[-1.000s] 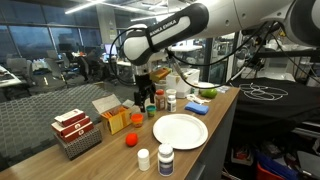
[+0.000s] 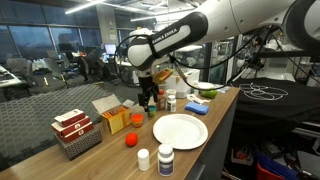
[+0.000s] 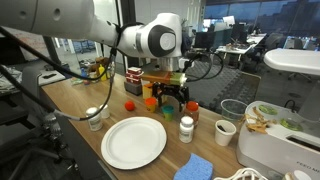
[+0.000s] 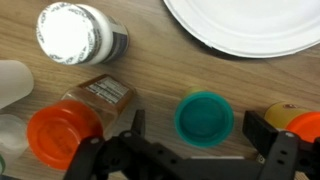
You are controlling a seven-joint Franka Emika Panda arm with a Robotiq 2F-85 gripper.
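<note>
A small jar with a green lid (image 4: 204, 120) stands upright on the wooden table, seen from above in the wrist view. My gripper is open, one finger to each side of the green lid in that view, with bare wood showing between lid and left finger. In exterior view 2 the gripper (image 3: 174, 101) hangs just over the green jar (image 3: 168, 113), pointing down. Whether the fingertips reach below the lid is hard to tell.
Close on the left in the wrist view lies a red-lidded bottle (image 4: 65, 132), with a white-capped bottle (image 4: 68, 32) beyond. An orange-topped container (image 4: 303, 124) is tight on the right. The white plate (image 2: 180, 130) and a tomato (image 2: 131, 140) are nearby.
The arm has shifted slightly down and to the right in exterior view 1, above the green jar. Objects on the table look unmoved.
</note>
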